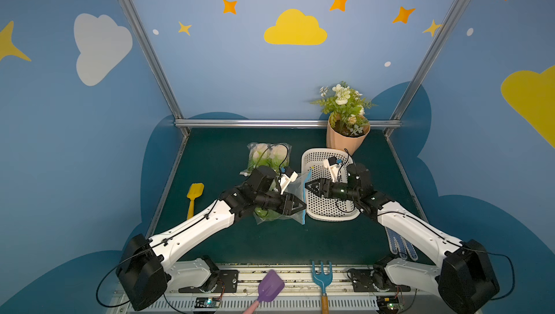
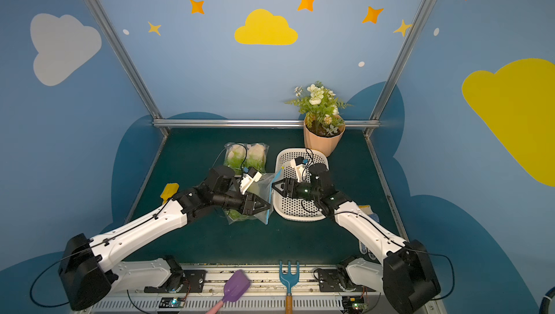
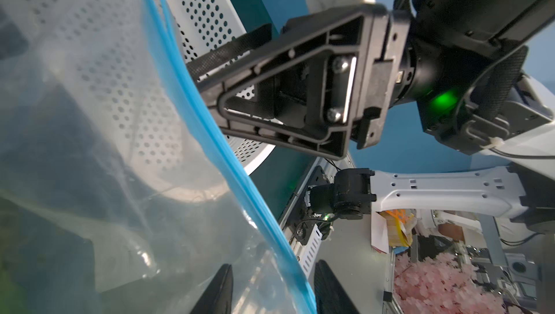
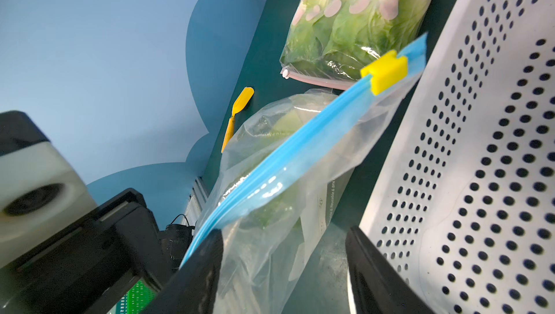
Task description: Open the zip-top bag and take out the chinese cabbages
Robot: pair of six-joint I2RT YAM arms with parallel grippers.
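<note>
A clear zip bag point(image 4: 271, 215) with a blue zip and yellow slider point(image 4: 384, 72) holds green cabbage, beside the white perforated basket point(image 4: 474, 210). My left gripper is open at the bag's blue zip edge, whose lower end runs between its fingers. My right gripper is part open at the zip's upper side, with bag film between or in front of its fingers. A second bag of cabbages point(image 4: 358, 25) with a pink zip lies behind.
A flower pot point(image 1: 348, 137) stands at the back right, a yellow spatula point(image 1: 194, 192) at the left, gloves point(image 1: 399, 241) at the right. Green table is clear at front centre and back left.
</note>
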